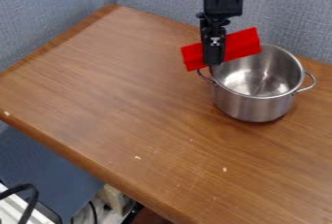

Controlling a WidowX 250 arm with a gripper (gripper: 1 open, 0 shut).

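Note:
My black gripper [215, 51] points down at the upper middle of the camera view, shut on a red block [244, 44] that extends out to either side of it, slightly tilted. The block is held over the left rear rim of a steel pot [259, 97] with two side handles, partly covering the pot's opening. Whether the block touches the rim is hard to tell.
The wooden table [104, 102] is bare to the left and in front of the pot. Padded grey-blue walls stand behind it. Black cables and clutter lie off the table's edge at bottom left.

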